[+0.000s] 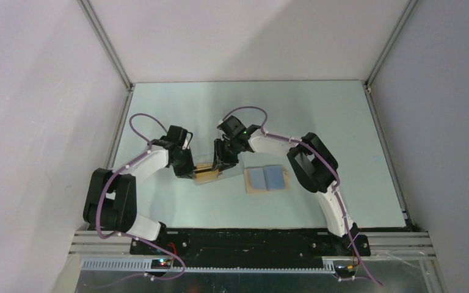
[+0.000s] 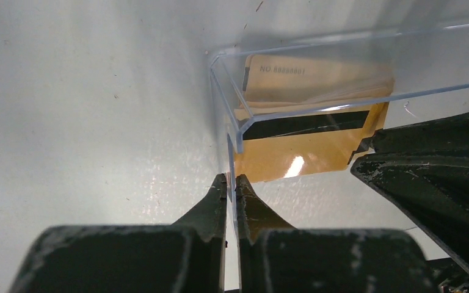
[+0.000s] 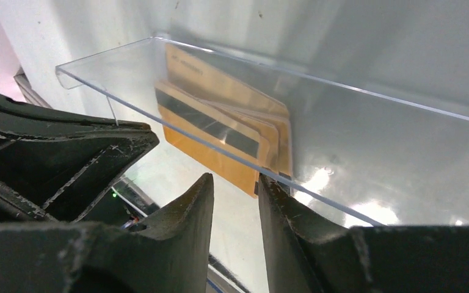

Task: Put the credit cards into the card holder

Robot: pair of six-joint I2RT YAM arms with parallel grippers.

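The clear card holder (image 1: 236, 168) (image 2: 439, 55) (image 3: 391, 146) lies left of table centre with several gold cards (image 2: 293, 152) (image 3: 207, 152) in it, one with a black stripe. My left gripper (image 1: 188, 172) is closed in on the holder's thin end wall, which runs between its fingertips. My right gripper (image 1: 223, 160) is over the holder's long edge beside the cards, its fingertips apart; the right wrist view shows no card clearly held between them.
A tan pad with two blue-grey panels (image 1: 265, 178) lies right of the holder. The back and far right of the table (image 1: 354, 122) are clear.
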